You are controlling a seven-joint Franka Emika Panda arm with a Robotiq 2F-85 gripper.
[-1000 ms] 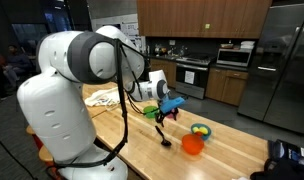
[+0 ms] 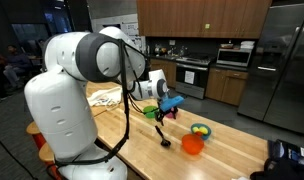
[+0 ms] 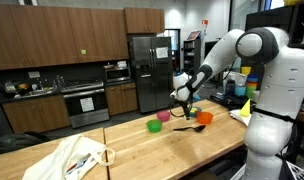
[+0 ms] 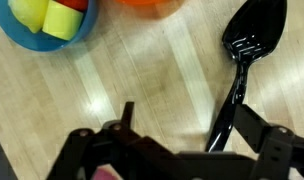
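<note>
My gripper stands open above the wooden table, its two dark fingers wide apart with bare wood and the spoon's handle showing between them. A black spoon (image 4: 254, 35) lies on the table in the wrist view, bowl end toward the top right. Its handle runs down to the right-hand finger, which partly hides that side. In exterior view 1 the gripper (image 2: 164, 116) hangs over the table behind the spoon (image 2: 166, 143). Exterior view 2 also has the spoon (image 3: 198, 128) lying flat, apart from the gripper.
A blue bowl (image 2: 200, 134) holds yellow, red and green pieces. Beside it sits an orange bowl (image 2: 192, 145). A green bowl (image 3: 154, 126) and a pink bowl (image 3: 163, 116) stand farther along the table. White cloth (image 3: 67, 158) lies at one end; wood between is clear.
</note>
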